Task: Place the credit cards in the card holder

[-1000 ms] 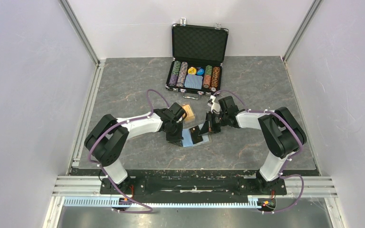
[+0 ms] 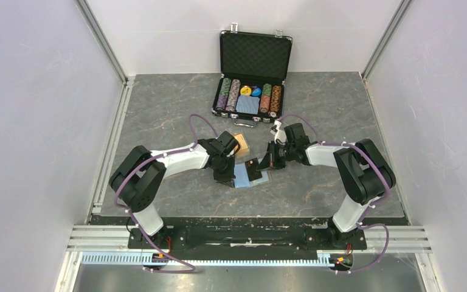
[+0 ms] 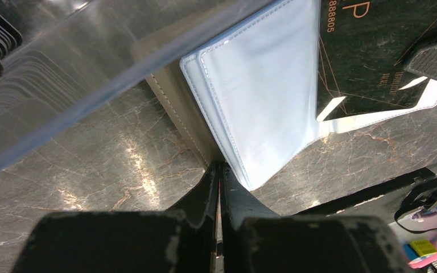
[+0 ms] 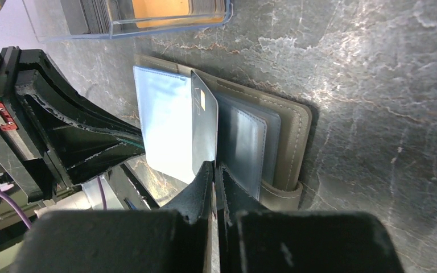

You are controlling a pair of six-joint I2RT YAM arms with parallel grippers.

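The card holder lies spread open on the table, with pale blue sleeves [image 3: 256, 85] over a brown cover [image 4: 296, 125]. A black credit card with orange print is over the sleeves; in the right wrist view the card [image 4: 205, 114] stands up, tilted. My right gripper is shut on its near edge. My left gripper is shut at the holder's left edge, against a sleeve's corner; nothing clearly shows between its fingers, and I cannot tell whether it pinches the thin edge.
Just behind the holder stands a clear box [image 2: 242, 146] with an orange card and several dark cards. An open case [image 2: 249, 100] of poker chips sits at the back. Both sides of the table are clear.
My right gripper has shifted slightly right in the top view, and the black card has moved a little the same way. The left arm shows almost no movement.
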